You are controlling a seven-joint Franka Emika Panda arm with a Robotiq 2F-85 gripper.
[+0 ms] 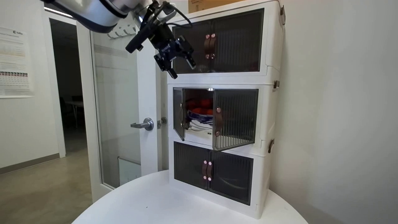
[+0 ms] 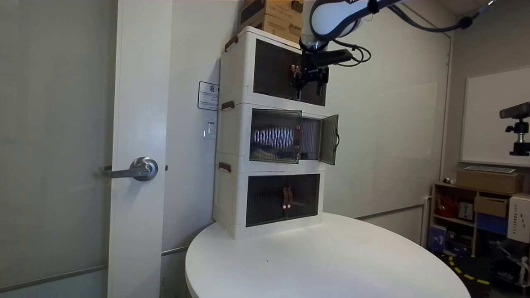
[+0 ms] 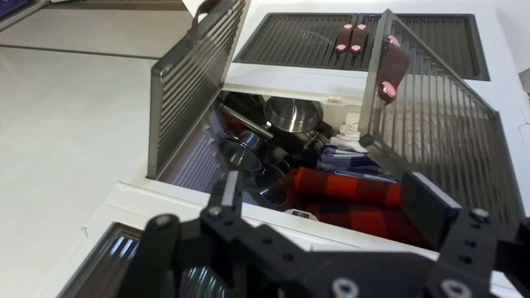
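Observation:
My gripper [image 1: 182, 71] is open in front of the top unit of a white three-tier cabinet [image 1: 220, 79], with nothing between its fingers. Below it, both ribbed doors of the middle unit stand ajar: the right door [image 1: 235, 119] in exterior view 1 and the narrower-looking left door [image 1: 179, 114]. Looking down through the gap, the wrist view shows folded red-and-black checked cloth [image 3: 348, 188], blue-and-white cloth [image 3: 345, 158], white cloth [image 3: 349, 134] and metal pots [image 3: 292, 114] inside. A brown strap handle [image 3: 393, 67] hangs on one door's edge.
The top doors [image 1: 238, 41] and bottom doors [image 1: 229, 175] are shut. The round white table [image 2: 318, 263] is bare in front of the cabinet. Cardboard boxes [image 2: 280, 25] sit on top. A wall stands close beside the cabinet.

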